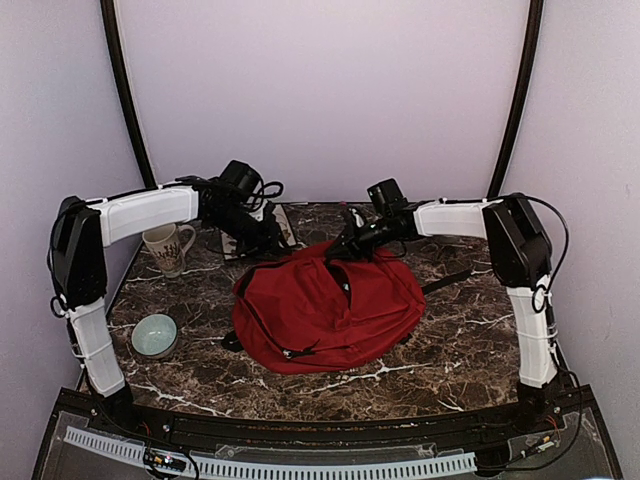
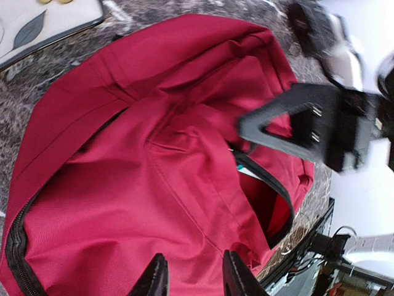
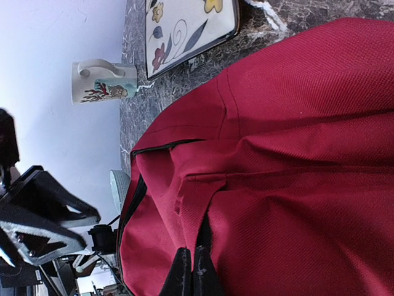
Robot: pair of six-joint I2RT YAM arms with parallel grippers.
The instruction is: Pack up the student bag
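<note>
The red bag [image 1: 300, 310] lies slumped in the middle of the table, a black-edged opening [image 2: 271, 179] in its side. Through that gap a bit of something teal and white shows in the left wrist view. My right gripper is shut on a fold of the bag by the opening; red cloth bunches around its fingertips. Over the upper left of the bag, my left gripper stands open, only red fabric visible beyond its fingers [image 2: 158, 274]. In the top view both grippers are close together above the bag's far edge.
A flower-patterned box or tray [image 3: 191, 28] lies behind the bag, partly under the left arm. To the left stand a mug [image 1: 168, 248] and a pale bowl [image 1: 154, 336]. Bare marble [image 1: 480, 340] extends on the right.
</note>
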